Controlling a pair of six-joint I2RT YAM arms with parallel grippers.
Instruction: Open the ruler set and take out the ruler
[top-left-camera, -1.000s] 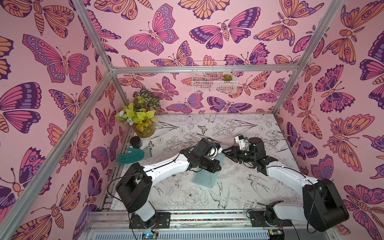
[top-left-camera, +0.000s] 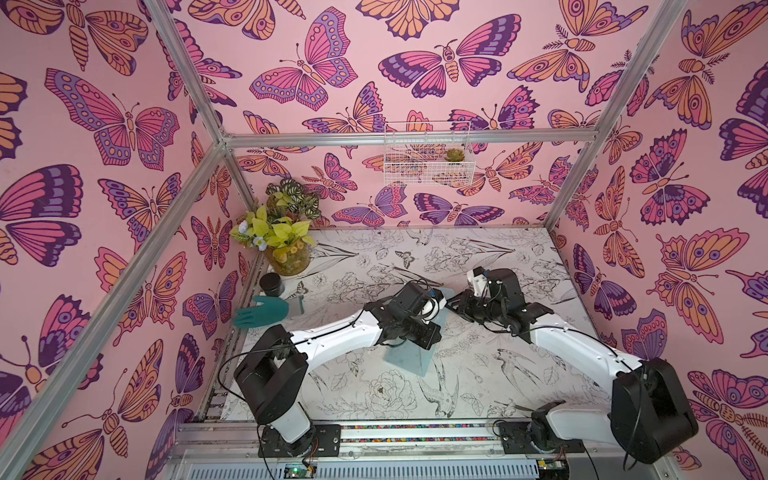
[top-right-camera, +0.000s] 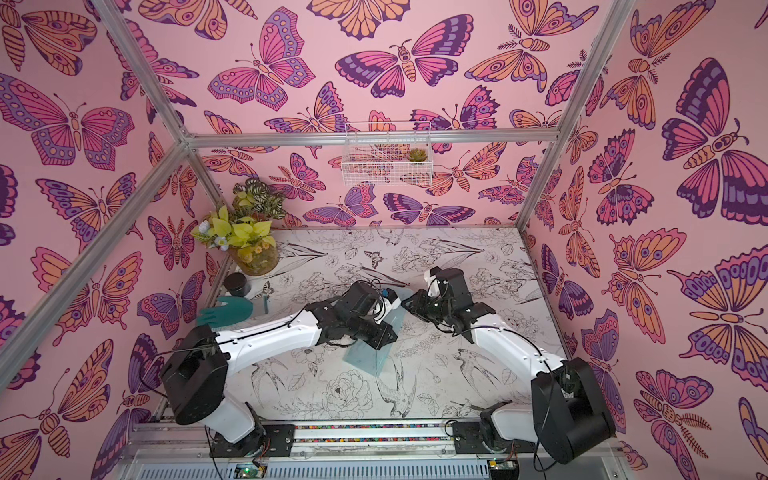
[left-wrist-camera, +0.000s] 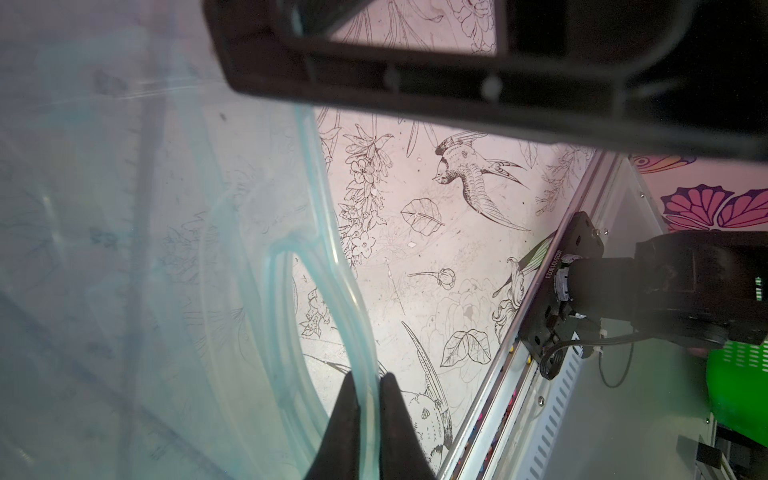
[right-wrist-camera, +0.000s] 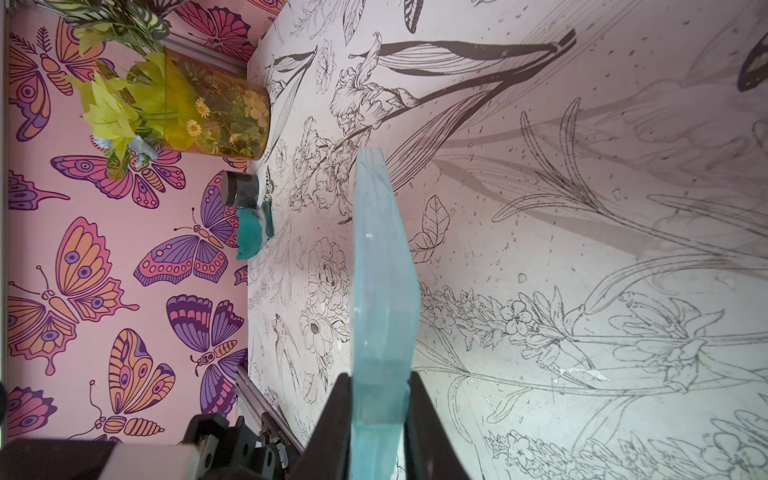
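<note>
The translucent light-blue pouch (top-left-camera: 410, 358) is held up at the middle of the table, extending between both grippers. In the left wrist view, my left gripper is shut on the pouch's clear bluish rim, with the table's drawings seen through the plastic. In the right wrist view the pouch (right-wrist-camera: 382, 264) stands edge-on, running down between the fingers of my right gripper, which are close on both sides of its end; whether they press on it I cannot tell.
A flower pot (top-left-camera: 289, 257), a dark cup (top-left-camera: 271, 284) and a teal glove-like item (top-left-camera: 261, 312) sit along the left side. The back and right of the table are mostly clear. A wire basket (top-left-camera: 428, 168) hangs on the back wall.
The right arm has shifted slightly, its fingertips moving a little toward the back. The left arm and pouch are nearly unchanged.
</note>
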